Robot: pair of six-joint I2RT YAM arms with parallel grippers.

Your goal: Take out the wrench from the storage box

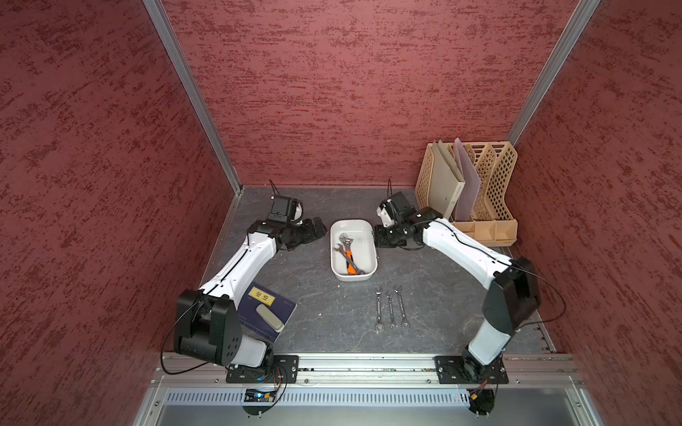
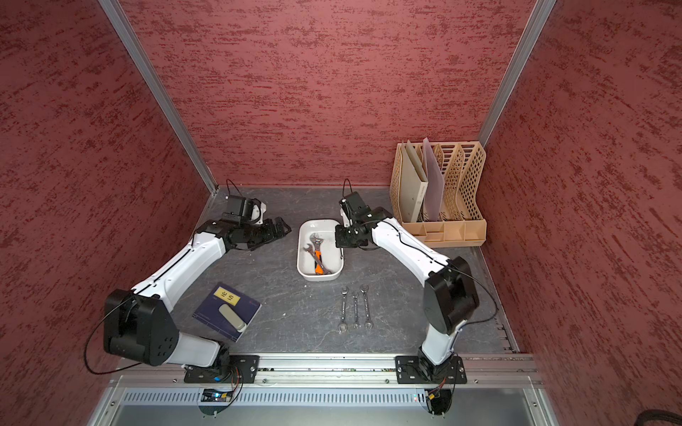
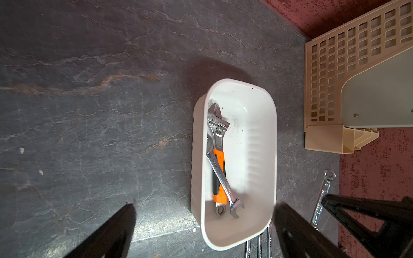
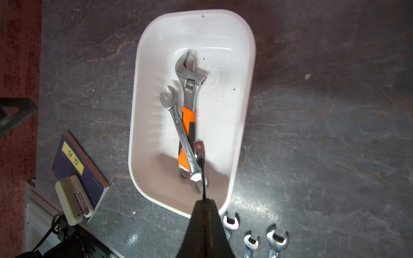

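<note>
My right gripper is shut on a small silver wrench, raised clear of the white storage box. In the left wrist view, the wrench and right fingertips appear just right of the box. Inside the box an adjustable wrench with an orange handle lies under a silver open-ended wrench. My left gripper stands open left of the box, its blurred fingers wide apart with nothing between them.
Several silver wrenches lie side by side on the table in front of the box. At the front left is a dark blue book with a stapler on it. A beige file rack stands at the back right.
</note>
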